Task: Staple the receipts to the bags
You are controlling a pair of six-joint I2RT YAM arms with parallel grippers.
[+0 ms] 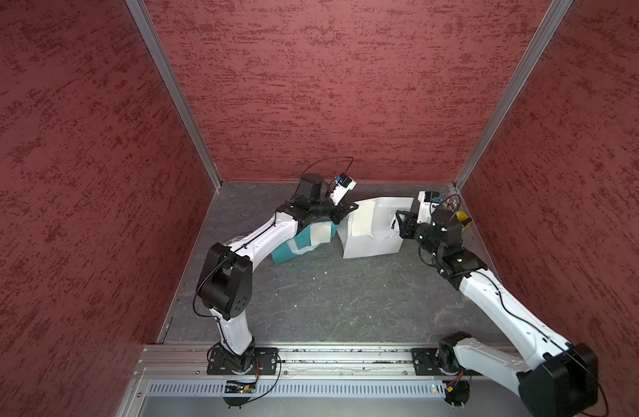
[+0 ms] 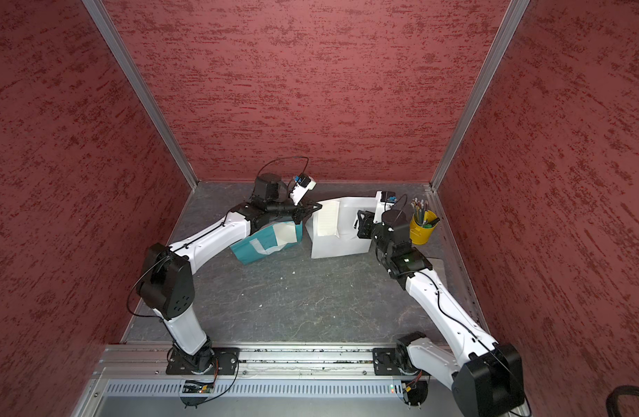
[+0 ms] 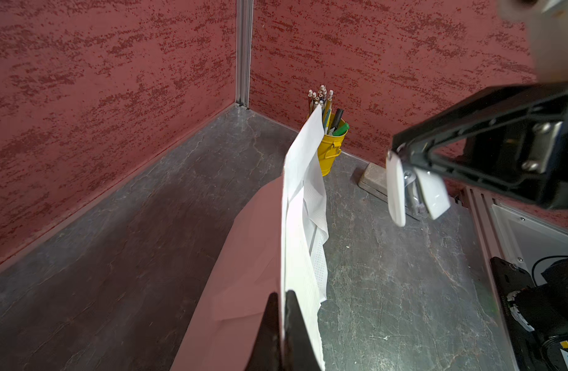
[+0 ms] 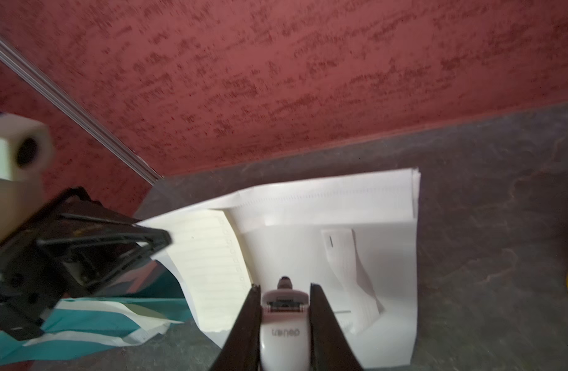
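A white paper bag (image 4: 389,266) lies in mid-table with its left upper corner raised. Over its left side rests a cream lined receipt (image 4: 213,266). My left gripper is shut on the paper at that corner; in the left wrist view the pinched edge stands between its fingertips. A small white stapler (image 4: 285,337) is clasped by my right gripper, which hovers over the right part of the white bag. Left of this bag, a teal bag (image 1: 286,253) lies with a cream receipt (image 1: 321,233) at its upper right.
A yellow pencil cup (image 2: 421,229) stands at the right rear. Nearer the front on that side lies a flat pale block (image 3: 373,179). Bare tabletop (image 1: 333,299) spans the front middle. Both grippers are close together over the white bag.
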